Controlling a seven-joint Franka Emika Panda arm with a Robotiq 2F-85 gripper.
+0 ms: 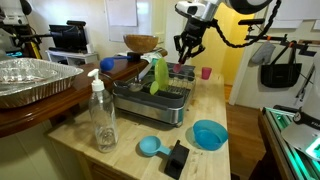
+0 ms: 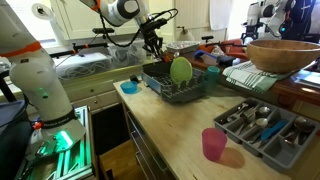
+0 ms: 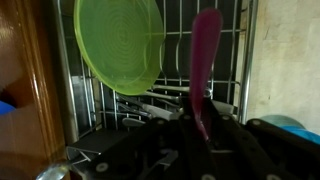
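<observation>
A pink long-handled utensil (image 3: 204, 55) is pinched in my gripper, which is shut on it; it reaches up through the wrist view. Above the dish rack (image 1: 172, 105) hangs the gripper (image 1: 183, 52) in exterior view 1, over its far part. Exterior view 2 shows the gripper (image 2: 154, 48) above the back of the same rack (image 2: 180, 92). A green plate (image 3: 120, 38) stands in the rack, left of the utensil in the wrist view. Slim metallic pieces lie below among the wires. The utensil's far end is rounded.
On the counter are a blue bowl (image 1: 210, 135), a light blue scoop (image 1: 152, 146) and a soap bottle (image 1: 101, 118). A pink cup (image 2: 214, 144) and a grey cutlery tray (image 2: 268, 128) stand in exterior view 2. The counter between rack and cup is clear.
</observation>
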